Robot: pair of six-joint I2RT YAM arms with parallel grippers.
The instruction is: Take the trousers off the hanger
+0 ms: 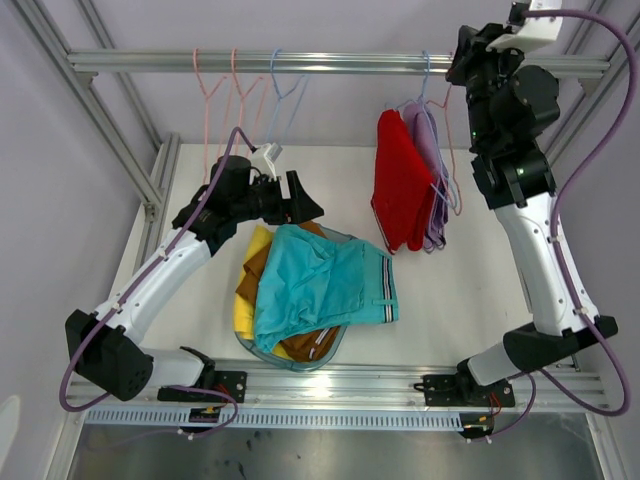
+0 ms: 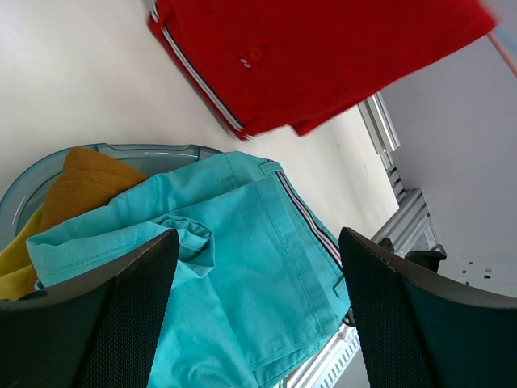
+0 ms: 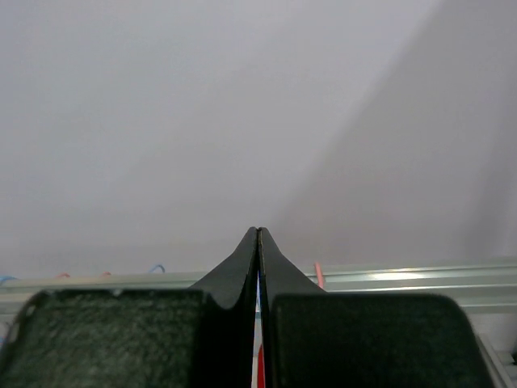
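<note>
Red trousers [image 1: 400, 175] and lilac trousers [image 1: 435, 210] hang on hangers [image 1: 451, 195] from the rail [image 1: 340, 62] at right, also seen red in the left wrist view [image 2: 283, 56]. My left gripper [image 1: 298, 196] stands open above the turquoise trousers [image 1: 320, 280], empty between its fingers in the left wrist view. My right gripper is raised at the rail's height near the right hangers, shut with nothing visible between its fingertips; the wall fills most of that view.
A clear bin [image 1: 335, 340] holds yellow and brown garments under the turquoise ones. Empty pink and blue hangers [image 1: 210, 100] hang at left. The floor board [image 1: 455, 310] is bare at right.
</note>
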